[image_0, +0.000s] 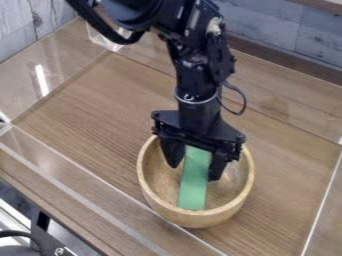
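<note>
A wooden bowl (164, 189) sits on the table in the lower middle, holding a green elongated object (194, 182) that lies along it. The black gripper (195, 157) is lowered over the bowl from above, its fingers spread open on either side of the upper part of the green object. Whether the fingertips touch the object is not clear, and the gripper partly hides its far end.
The wooden table (94, 120) is clear to the left and right of the bowl. A clear object stands at the back left near the grey plank wall (301, 35). Table edges show at left and lower left.
</note>
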